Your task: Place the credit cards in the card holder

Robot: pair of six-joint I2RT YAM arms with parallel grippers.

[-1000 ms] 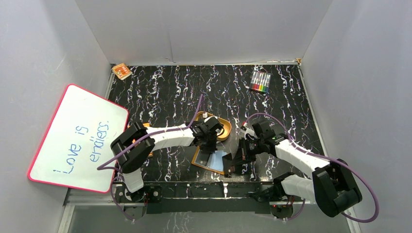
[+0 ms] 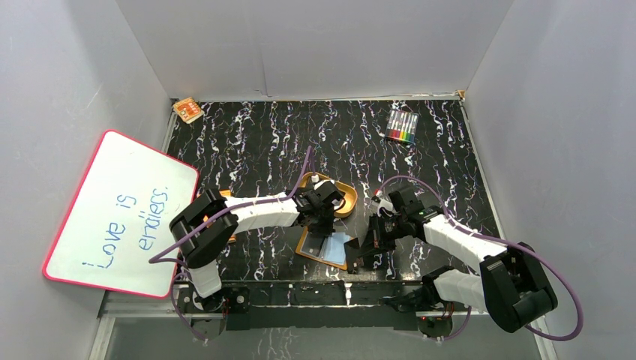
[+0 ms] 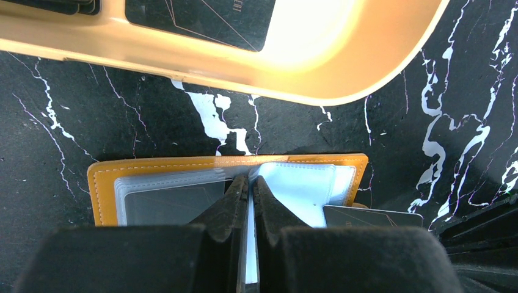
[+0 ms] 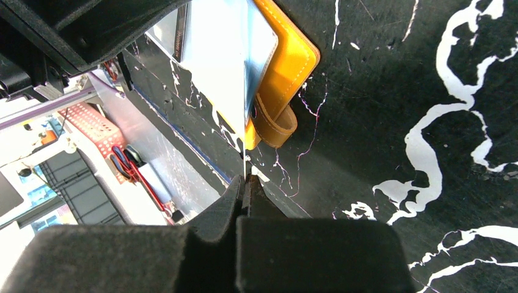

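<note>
The orange card holder lies open on the marble table, with clear plastic sleeves, a dark card in the left part and a card at the right edge. My left gripper is shut over the middle, its tips at a clear sleeve's edge; whether it pinches it is unclear. My right gripper is shut beside the holder, at the edge of a thin, pale upright strip that I cannot identify clearly. In the top view both grippers meet around the holder from left and right.
A yellow tray with dark cards sits just behind the holder. A marker set is at the back right, an orange packet at the back left. A whiteboard leans at left. The table's back is clear between the orange packet and the marker set.
</note>
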